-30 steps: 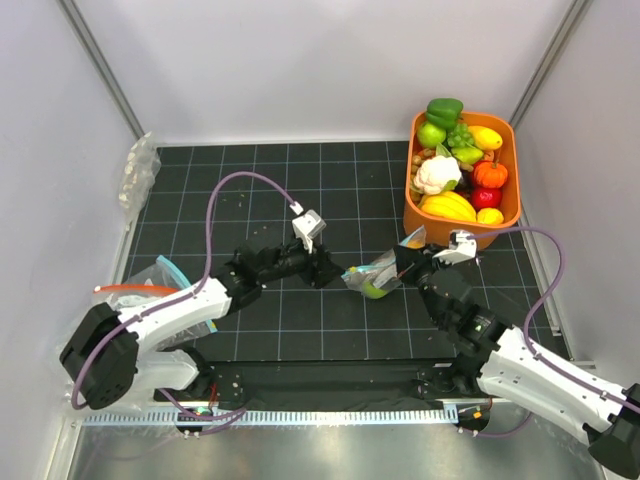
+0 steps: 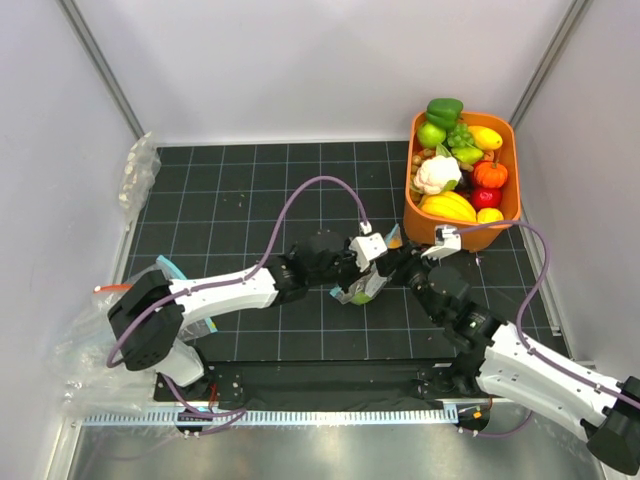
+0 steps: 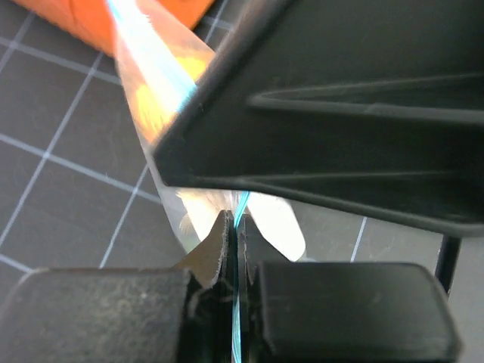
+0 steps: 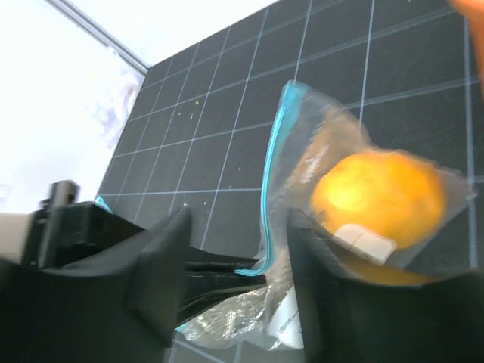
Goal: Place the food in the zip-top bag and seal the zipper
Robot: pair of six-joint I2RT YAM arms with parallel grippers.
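Note:
A clear zip top bag (image 2: 371,290) with a blue zipper stands between my two grippers. Through its side in the right wrist view I see a round orange food (image 4: 378,198), and a white label (image 4: 366,242) below it. My left gripper is shut on the bag's blue zipper strip (image 3: 242,204). In the right wrist view its dark fingers (image 4: 219,283) meet the bend of that strip. My right gripper is part open, its two fingers apart, with the left fingertips and bag edge seen through the gap. From above, the arms partly hide the bag.
An orange bin (image 2: 411,220) full of fruit and vegetables stands right behind the bag. More clear bags (image 2: 170,270) lie at the left, and another (image 2: 139,180) by the left wall. The tiled table's (image 2: 230,190) back left is clear.
My left gripper has moved right, from beside the bag onto its zipper edge, and closed there. The right gripper has shifted slightly left and has its fingers apart now.

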